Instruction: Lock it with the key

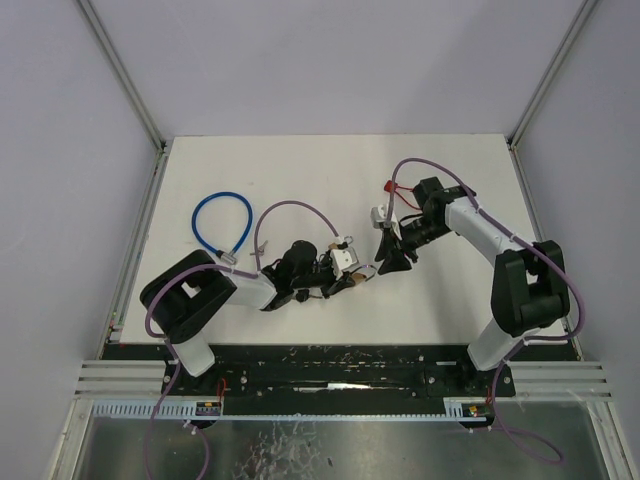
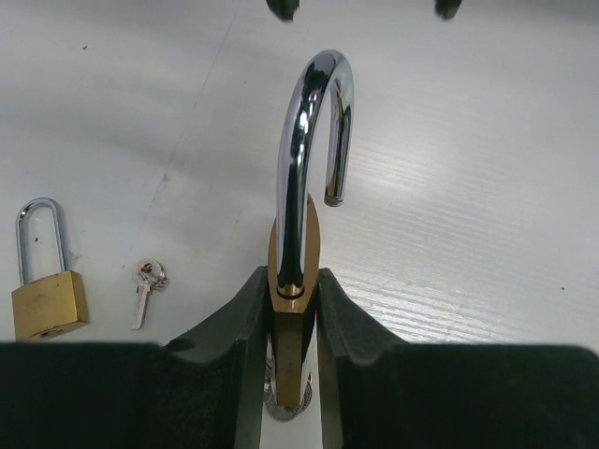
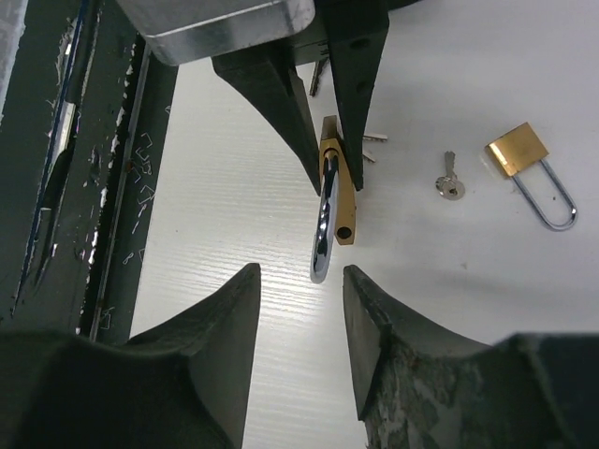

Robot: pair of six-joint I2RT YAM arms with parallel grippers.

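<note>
A brass padlock point(image 2: 289, 341) with its chrome shackle point(image 2: 292, 187) raised and swung open is gripped upright by my left gripper. The same padlock point(image 3: 343, 192) shows beyond the right fingers in the right wrist view. My right gripper stands partly open with nothing between its fingers, a short way from the shackle. Its two fingertips point(image 2: 283, 7) show apart at the top of the left wrist view. Silvery key heads point(image 2: 288, 407) peek out below the held padlock; whether one sits in it I cannot tell.
Another brass padlock point(image 2: 51, 304) lies on the white table beside a small key point(image 2: 147, 285). A blue cable loop point(image 1: 247, 205) lies at the left, and a red object point(image 1: 391, 186) is behind the right arm. The table's back middle is clear.
</note>
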